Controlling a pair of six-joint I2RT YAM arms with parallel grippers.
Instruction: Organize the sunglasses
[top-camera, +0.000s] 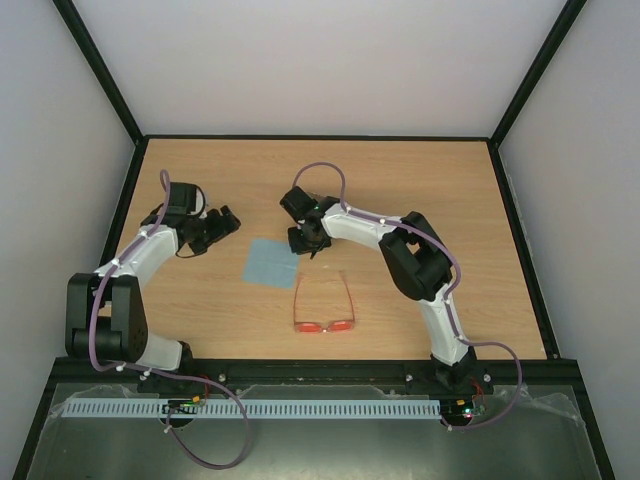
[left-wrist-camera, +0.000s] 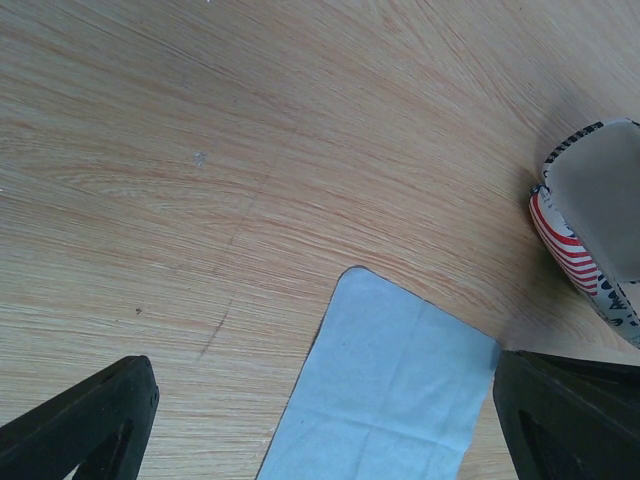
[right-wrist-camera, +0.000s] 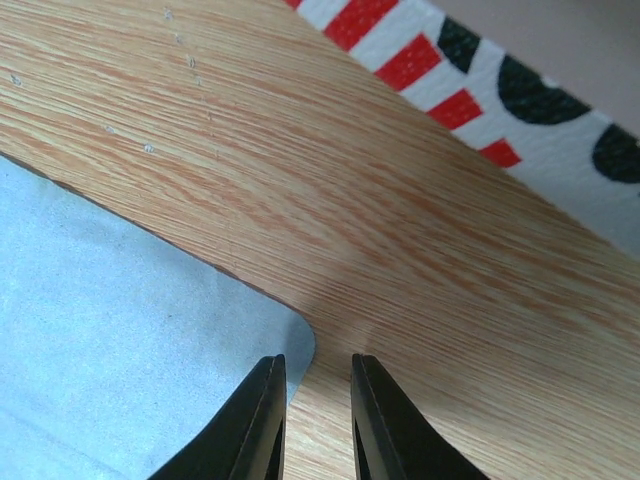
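Observation:
Red sunglasses (top-camera: 326, 326) lie on the table with their temples spread toward the back. A light blue cloth (top-camera: 270, 263) lies flat, just left of them. Behind the cloth, a case with a red, white and black pattern (left-wrist-camera: 573, 252) shows at the right of the left wrist view; the right arm mostly covers it in the top view. My right gripper is over the cloth's corner, its fingers a little apart and nothing between them. Off to the left of the cloth, my left gripper stands wide open and empty.
The table's right side (top-camera: 490, 270) is bare, as is its back strip. The right arm (top-camera: 415, 260) reaches across the table behind the sunglasses. Walls close off the sides and back.

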